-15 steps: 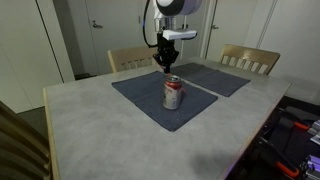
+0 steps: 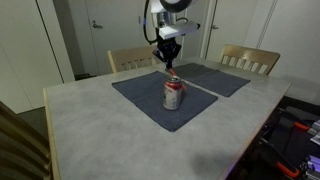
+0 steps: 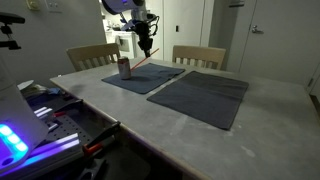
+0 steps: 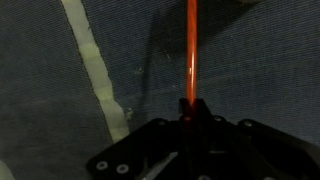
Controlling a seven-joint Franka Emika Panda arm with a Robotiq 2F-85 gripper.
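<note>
In the wrist view, a thin orange-red stick point(image 4: 192, 50) runs up from between the fingertips of my gripper, which is shut on it. A red and silver can point(image 2: 173, 96) stands upright on a dark cloth in exterior view 1. My gripper point(image 2: 168, 58) is above and behind the can there, with a short red length of stick point(image 2: 171, 70) showing near the can's top. Exterior view 2 shows the can point(image 3: 124, 68) left of the slanting stick point(image 3: 139, 57). Whether the stick's end touches the can is too small to tell.
The dark cloth point(image 2: 190, 112) under the can has a few pale specks. Another dark cloth point(image 3: 205, 98) lies apart from it. Chairs point(image 2: 248, 60) stand around the pale table point(image 2: 95, 125), whose front area is clear.
My gripper has risen a little above the can. The red stick beneath it shows more clearly now. The can looks unmoved.
</note>
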